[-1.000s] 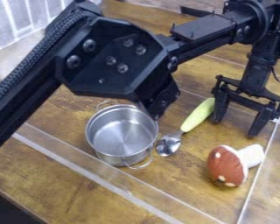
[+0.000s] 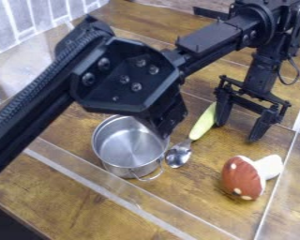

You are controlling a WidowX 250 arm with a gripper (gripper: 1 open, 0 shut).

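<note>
The black gripper [image 2: 247,105] is low over the table at the right, open, its fingers beside the upper end of a yellow-green elongated object [image 2: 205,119]. A steel spoon [image 2: 179,155] lies just below that object. A steel pot [image 2: 127,148] with wire handles stands at centre left, partly under the overhanging arm. A toy mushroom [image 2: 242,178] with a red-brown cap and white stem lies at lower right.
The wooden table [image 2: 78,197] is bare at lower left. Clear strips run along its left and right parts. The large black arm crosses the view from left to upper right, hiding much of the back.
The gripper has moved a little left and up in the view, while the arm's large near joint has moved down. The pot, spoon and mushroom look unmoved.
</note>
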